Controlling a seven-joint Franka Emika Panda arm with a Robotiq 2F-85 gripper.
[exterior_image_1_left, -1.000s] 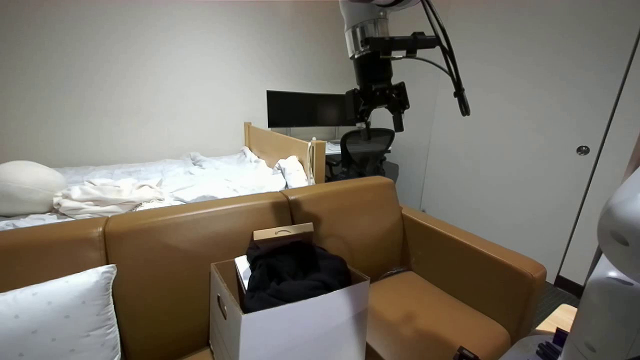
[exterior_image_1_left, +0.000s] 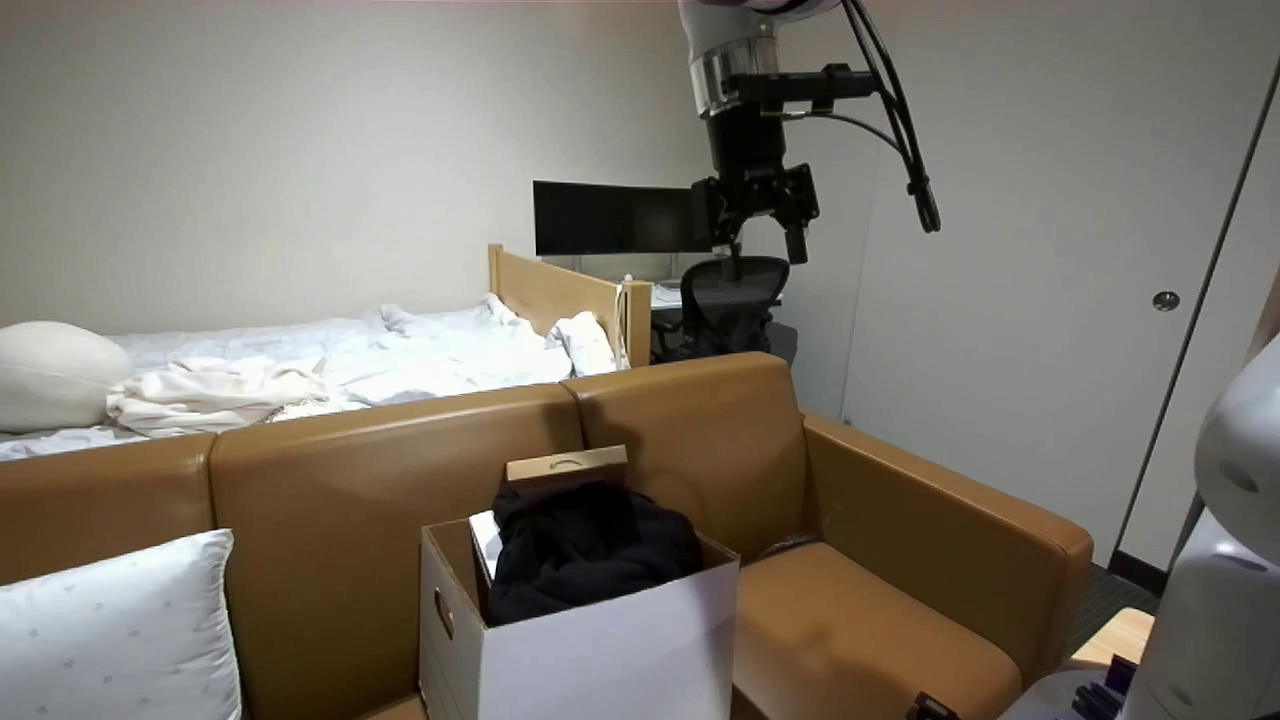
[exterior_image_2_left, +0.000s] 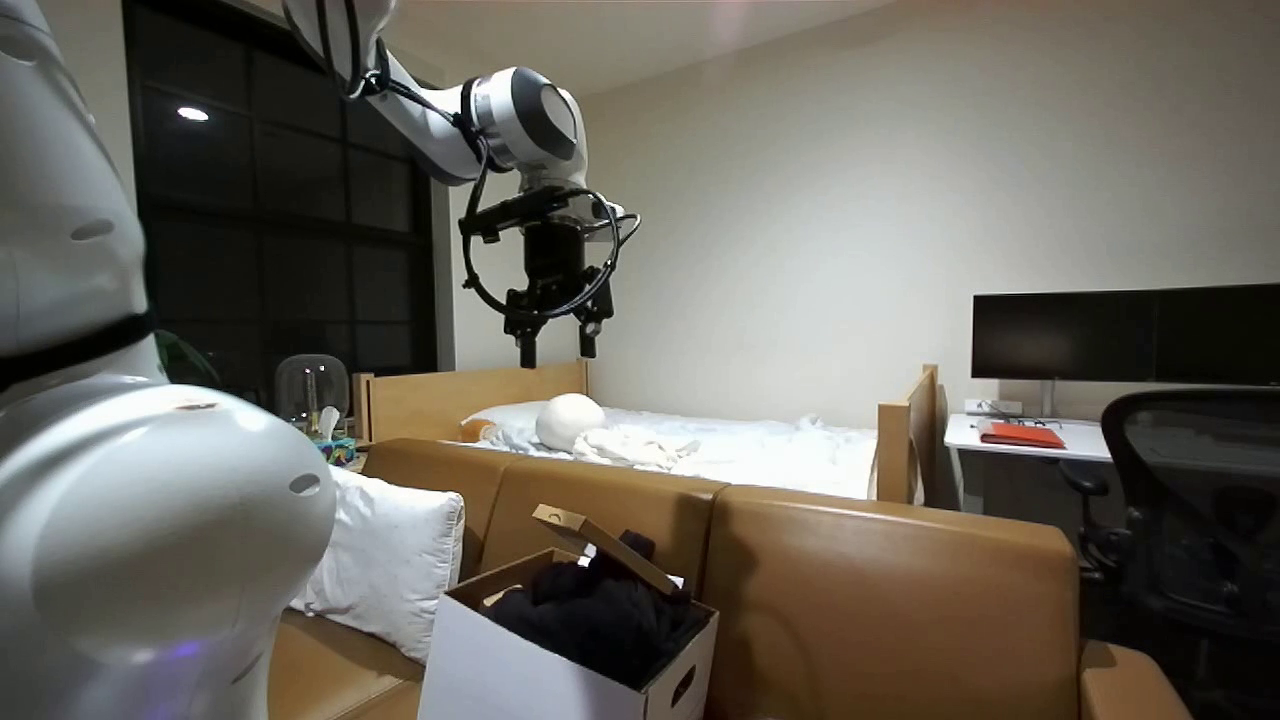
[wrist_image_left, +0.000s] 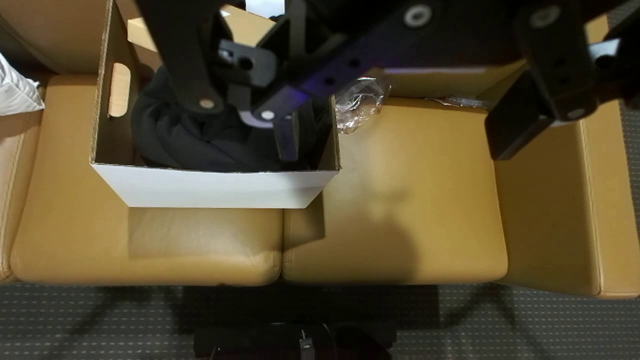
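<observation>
High above the couch, my gripper (exterior_image_1_left: 764, 254) points down with its fingers spread and only air between them. In the wrist view one of its fingers (wrist_image_left: 286, 139) overlaps the box's right side, the other the seat near the armrest. The white box (exterior_image_1_left: 606, 654) stands on the couch, open at the top. Bunched black cloth (exterior_image_1_left: 600, 546) fills much of it. A flat cardboard piece (exterior_image_2_left: 606, 546) leans up out of the box behind the cloth. Whatever lies under the cloth is hidden.
The brown couch seat (wrist_image_left: 414, 198) right of the box is mostly bare, with crumpled clear plastic (wrist_image_left: 360, 103) near the backrest. A white pillow (exterior_image_1_left: 126, 630) rests to the left. Behind the couch stand a bed (exterior_image_1_left: 396, 348) and an office chair (exterior_image_2_left: 1200, 480).
</observation>
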